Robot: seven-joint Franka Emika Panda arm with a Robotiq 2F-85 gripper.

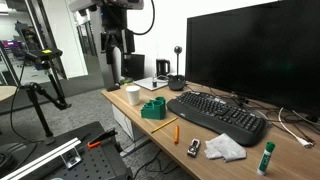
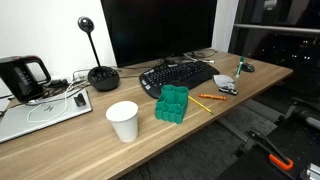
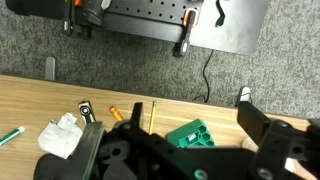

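Note:
My gripper is open, its two dark fingers wide apart with nothing between them. It hangs well above the table's left end, as the first exterior view shows [image 1: 120,80]. Below it in the wrist view lies a green compartmented holder [image 3: 190,135], which stands beside a white cup [image 2: 123,120] on the wooden table [image 2: 60,145]. A yellow pencil [image 3: 152,117] and an orange marker [image 3: 115,112] lie near the table's front edge. Farther right are a small dark-and-silver device [image 1: 194,147], a crumpled pale cloth [image 1: 225,148] and an upright green marker [image 1: 265,158].
A black keyboard [image 1: 217,114] and a large monitor [image 1: 260,55] take up the back of the table. A black kettle [image 2: 25,80] and a dark round-headed stand [image 2: 98,60] are at the far end. Bare wood lies along the front.

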